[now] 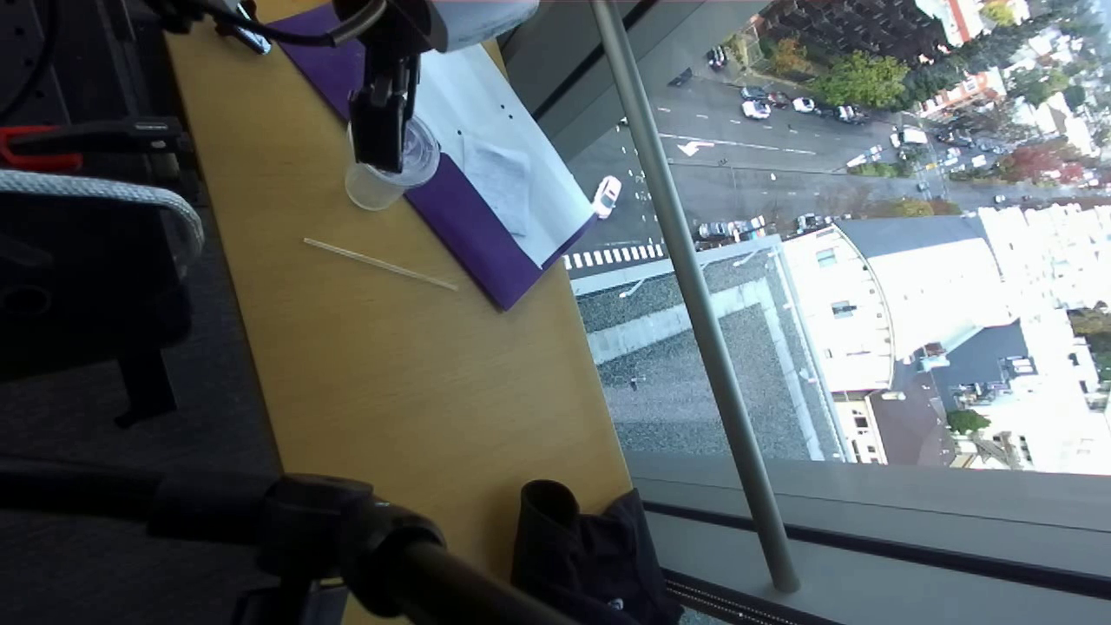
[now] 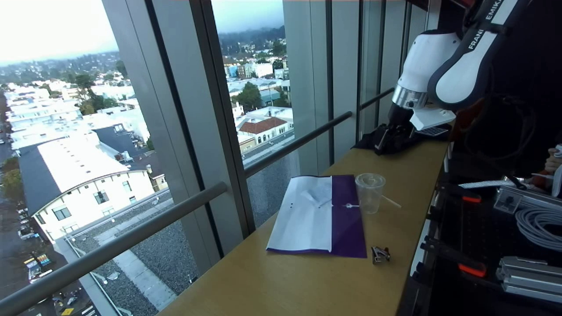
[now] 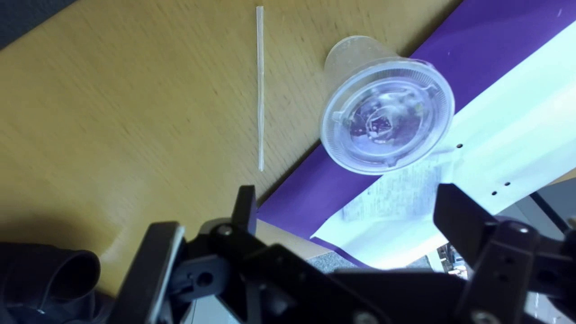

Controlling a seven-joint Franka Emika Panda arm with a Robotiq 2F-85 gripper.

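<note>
A clear plastic cup with a lid (image 3: 386,119) stands upright beside a purple folder (image 2: 349,226), its lid overlapping the folder in the wrist view. Close by on the bare wood lies a thin translucent straw (image 3: 260,89). My gripper is open in the wrist view, its fingers wide apart and nothing between them. The cup appears above the fingertips there, apart from them. In exterior view 1 the gripper (image 1: 387,130) hangs in front of the cup (image 1: 370,193) and hides part of it. Exterior view 2 has the gripper (image 2: 387,141) above the table, behind the cup.
White paper (image 2: 303,221) covers much of the folder. A small staple remover (image 2: 380,255) lies on the near side of the table in exterior view 2. Black cloth with a dark tube-like part (image 1: 583,552) occupies one table end. Bare wood (image 1: 417,385) lies between it and the straw.
</note>
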